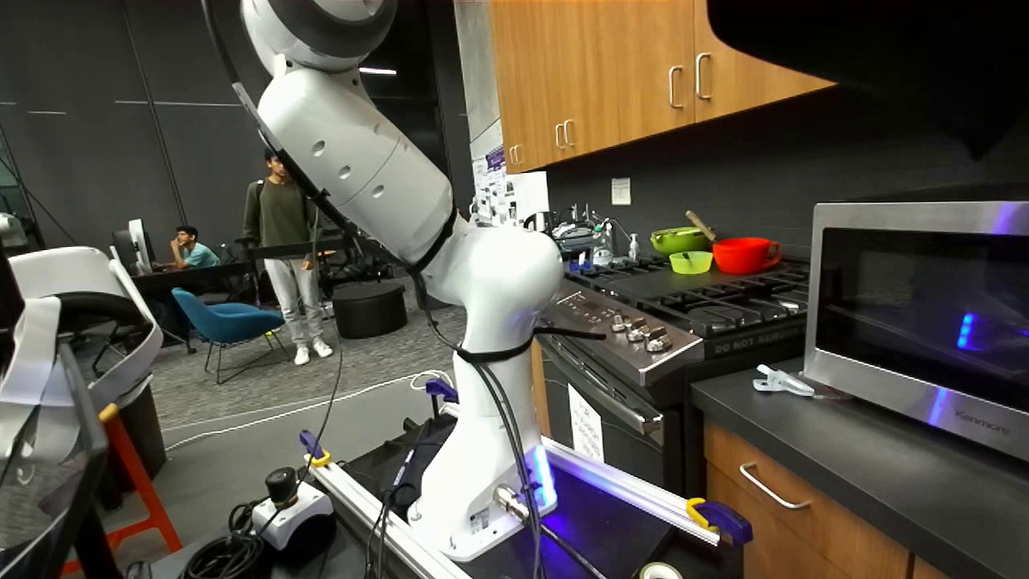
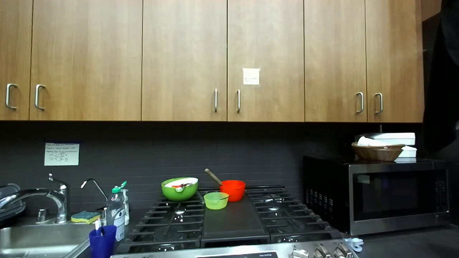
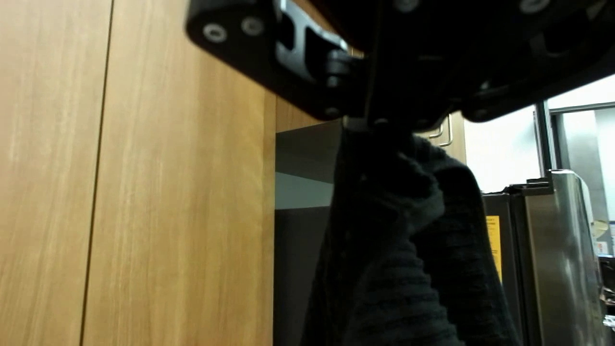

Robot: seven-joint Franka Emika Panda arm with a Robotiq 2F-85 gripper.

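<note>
A dark ribbed cloth (image 3: 398,248) hangs in folds below my gripper in the wrist view. The fingers are shut with the top of the cloth pinched at the fingertips; the exact grip is dark and blurred. In exterior view 1 the cloth (image 1: 897,67) is a black shape across the upper right corner, above the microwave (image 1: 916,232). Exterior view 2 shows part of the cloth (image 2: 443,90) at the far right, beside the end of the cabinets. My gripper is outside both exterior views.
Wooden upper cabinets (image 3: 184,173) stand close to the left of the gripper in the wrist view. On the stove are a green bowl (image 2: 179,193), a small light-green bowl (image 2: 216,200) and a red pot (image 2: 233,189). A basket (image 2: 376,151) sits on the microwave.
</note>
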